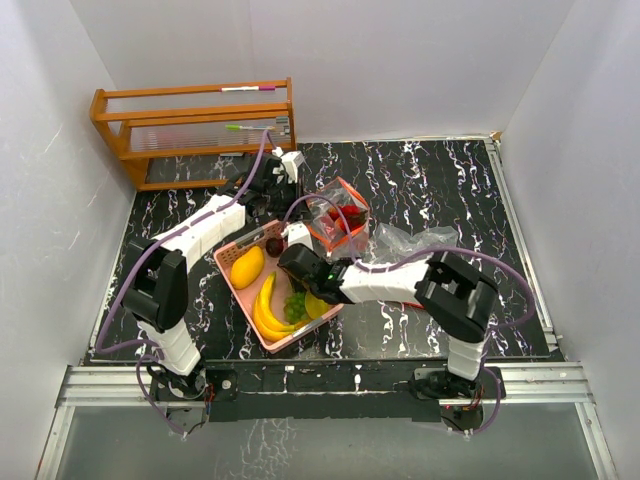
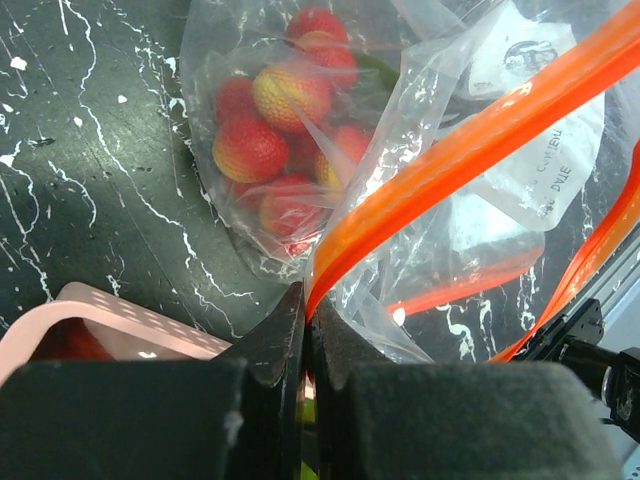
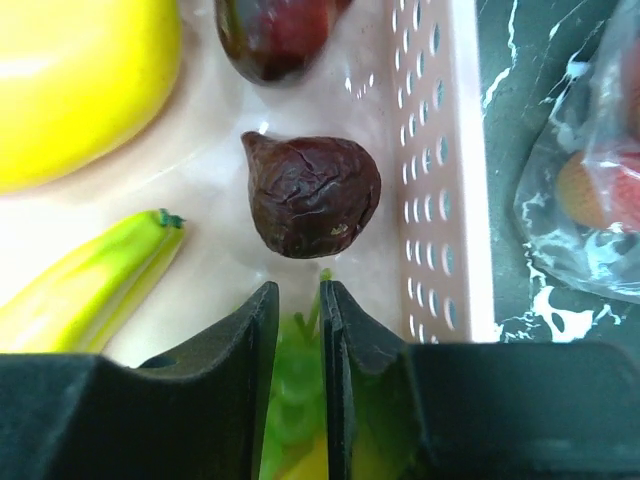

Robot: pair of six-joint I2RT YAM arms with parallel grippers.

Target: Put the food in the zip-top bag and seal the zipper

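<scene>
The clear zip top bag (image 2: 250, 200) lies open with several red and yellow fruits (image 2: 290, 95) inside. My left gripper is shut on its orange zipper rim (image 2: 430, 180). A pink basket (image 3: 465, 200) holds a dark wrinkled fruit (image 3: 315, 195), another dark red fruit (image 3: 270, 40), a yellow mango (image 1: 247, 267), yellow bananas (image 1: 265, 310) and green grapes (image 1: 296, 307). Over the basket, my right gripper stands part open, its fingertips short of the wrinkled fruit. Blurred green grapes show below, through the gap; nothing is gripped.
A second clear bag (image 1: 420, 240) lies on the black marbled table to the right. The wooden rack (image 1: 200, 130) stands at the back left. Open table (image 1: 480, 190) stretches along the far right.
</scene>
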